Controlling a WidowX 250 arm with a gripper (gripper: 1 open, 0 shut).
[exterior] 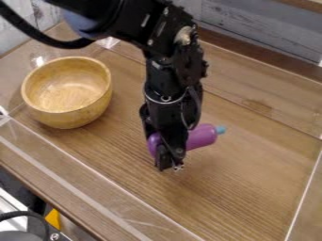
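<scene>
My black gripper (169, 154) reaches down from the top of the view to just above the wooden table (239, 193). It is shut on a purple bottle (198, 138) with a light blue tip, held roughly sideways and partly hidden behind the fingers.
A yellow bowl (66, 104) sits at the left of the table, with a small clear object (41, 59) behind it. The table's right and front parts are clear. A white wall runs along the back, and cables and a yellow item lie beyond the lower left edge.
</scene>
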